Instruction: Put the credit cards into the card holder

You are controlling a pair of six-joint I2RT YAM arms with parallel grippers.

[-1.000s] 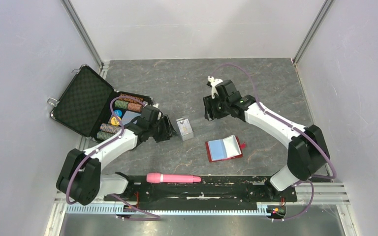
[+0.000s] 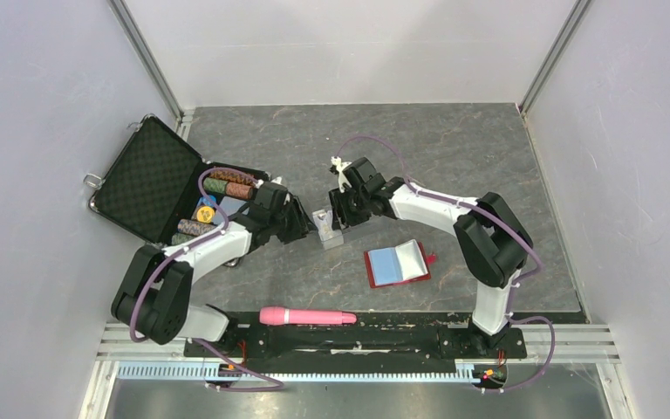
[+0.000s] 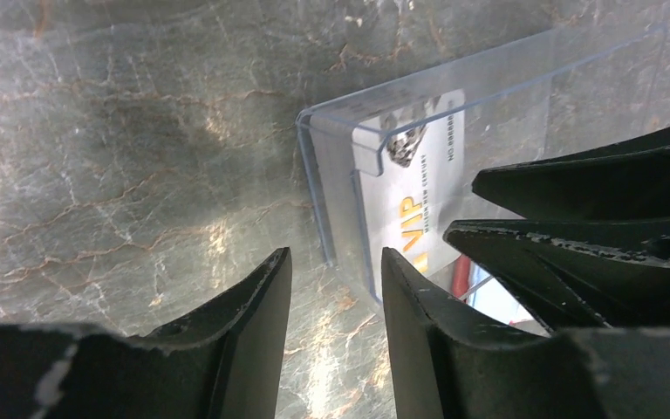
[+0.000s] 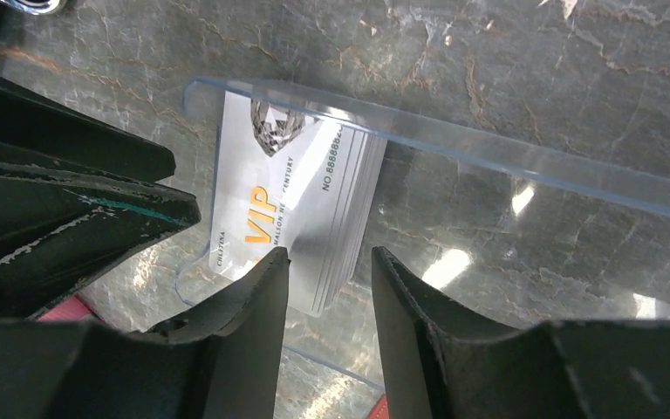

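A clear plastic box (image 2: 331, 241) holding a stack of white VIP cards (image 4: 270, 201) lies between the two grippers at the middle of the table. My left gripper stands part open at the box's end, nothing visible between its fingers. My right gripper is over the box from the right, part open, its fingertips beside the stack's edge. A red card holder (image 2: 371, 266) with blue and white sleeves lies open to the lower right.
An open black case (image 2: 140, 175) with chip rolls sits at the left. A pink cylinder (image 2: 307, 316) lies along the front edge. The back and right of the table are clear.
My right gripper has moved left and down to the box of cards. The left arm has shifted slightly. The box and card holder look unmoved.
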